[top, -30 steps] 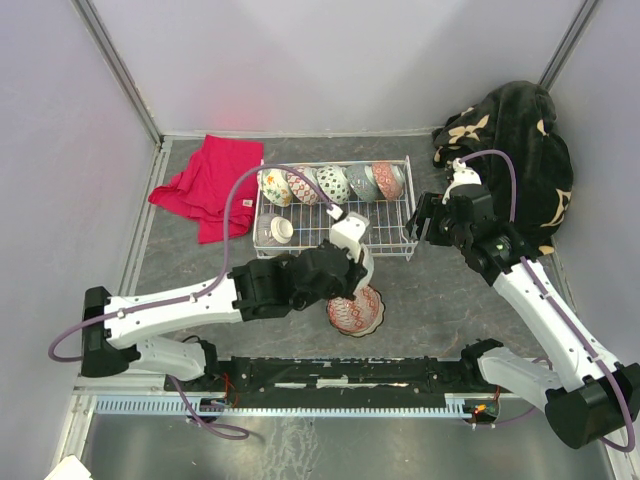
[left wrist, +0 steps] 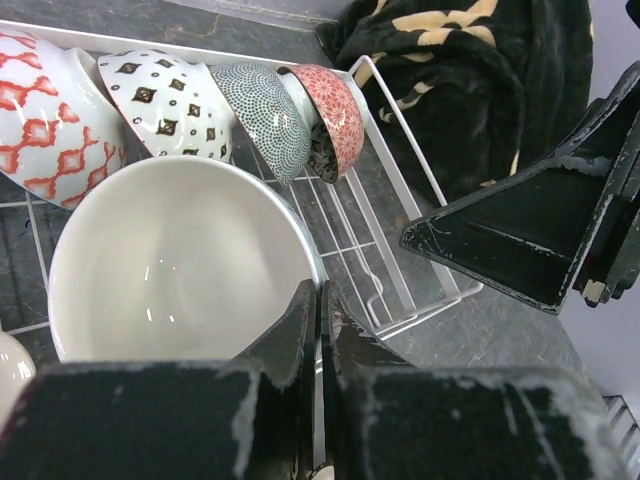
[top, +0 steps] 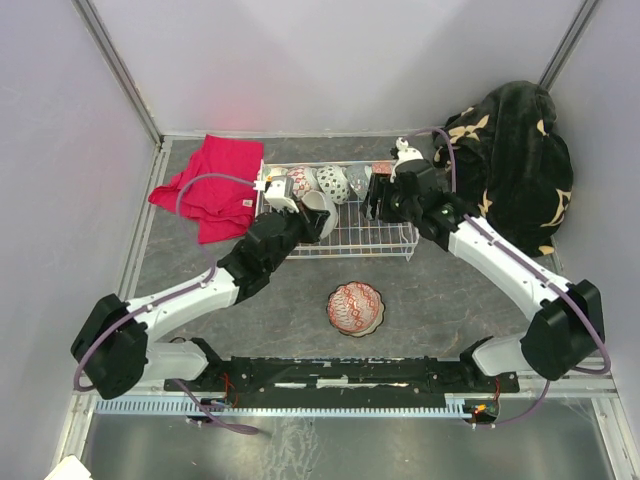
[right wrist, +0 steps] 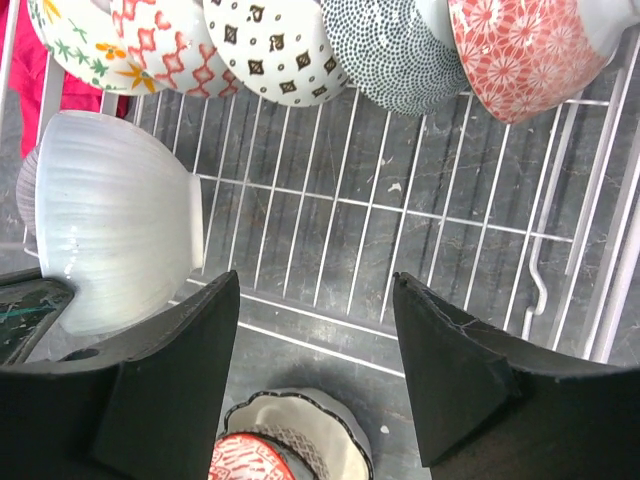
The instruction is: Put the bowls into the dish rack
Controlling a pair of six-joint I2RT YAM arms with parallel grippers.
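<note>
A white bowl (left wrist: 180,270) is gripped by its rim in my left gripper, whose fingers are shut on that thin edge. It is tipped on its side above the left part of the wire dish rack (top: 365,235). Along the rack's back row lean several patterned bowls, among them a black-and-white one (right wrist: 277,45), a teal dotted one (right wrist: 390,50) and a red floral one (right wrist: 525,50). My right gripper is open over the rack's right half, nothing between its fingers. On the table in front, nested bowls (top: 356,307) show a red pattern and a scalloped dark rim.
A red cloth (top: 215,185) lies left of the rack, and a dark blanket (top: 510,165) is heaped at the back right. The rack's front middle and right are bare wire. Both arms are close together above the rack.
My left gripper has carried the white bowl from over the nested bowls back and left to the rack. The right gripper has moved left, from beside the rack to over it.
</note>
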